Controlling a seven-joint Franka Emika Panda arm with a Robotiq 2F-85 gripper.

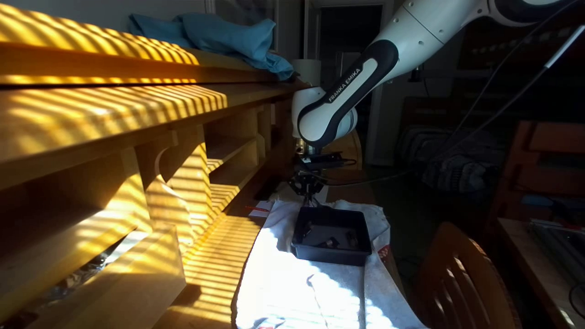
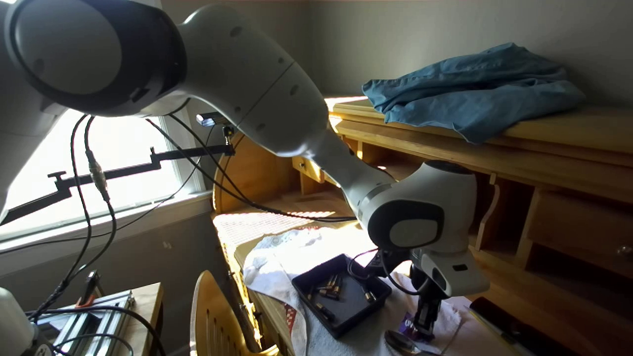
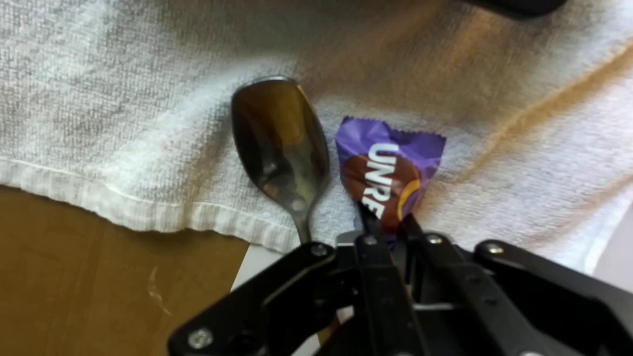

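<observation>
A purple and brown candy wrapper (image 3: 385, 169) with white lettering lies on the white towel (image 3: 148, 118) in the wrist view. My gripper is shut on its near end, with a fingertip on each side. The far end of the packet spreads out in front of the fingers. In exterior view 2 the purple wrapper (image 2: 409, 327) shows at towel level beside my gripper (image 2: 422, 333). A metal spoon (image 3: 285, 139) lies just left of the packet, apart from it, its handle running under the gripper's body.
A black tray (image 2: 347, 326) holding several small dark and brassy pieces stands on the towel, close to the arm. The wooden desk shelves (image 1: 236, 159) rise along one side. A dark flat object (image 2: 504, 320) lies near them. Sunlit towel (image 1: 296, 290) beyond the tray is mostly clear.
</observation>
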